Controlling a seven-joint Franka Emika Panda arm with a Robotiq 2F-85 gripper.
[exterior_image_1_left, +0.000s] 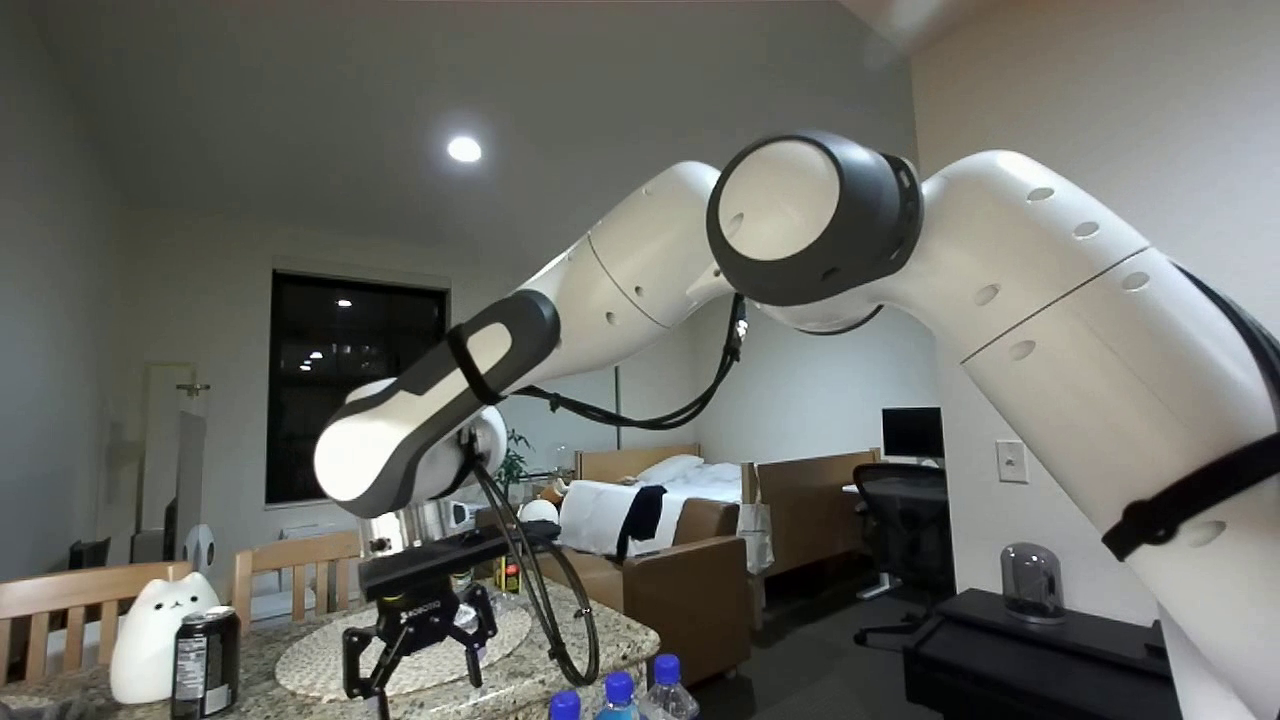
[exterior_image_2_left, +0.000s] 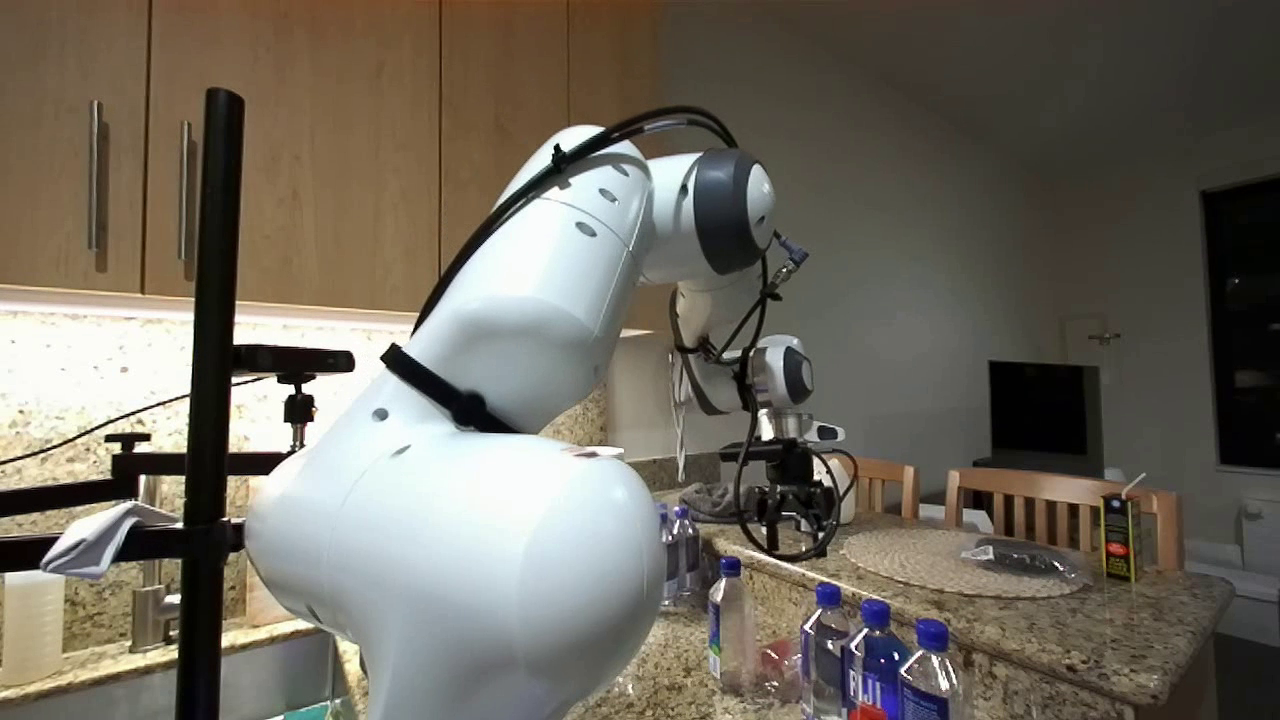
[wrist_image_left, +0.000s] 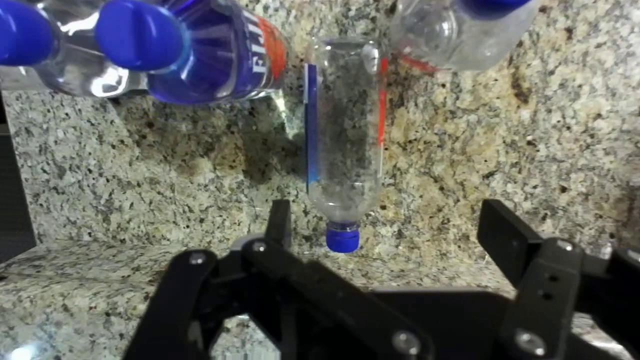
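My gripper stands open, its fingers wide apart and nothing between them. In the wrist view a clear bottle with a blue cap appears below, lying or seen lengthwise on the granite; its cap end points into the gap between the fingers, nearer the left one. A blue-tinted bottle and clearer ones are at the upper left, and another clear bottle is at the upper right. From the second exterior view, the gripper hangs pointing down by the raised counter's edge, beyond the standing bottles.
The raised granite counter carries a round woven mat, a dark packaged item and a juice carton. In the first exterior view a white cat figure and a black can stand left of the gripper.
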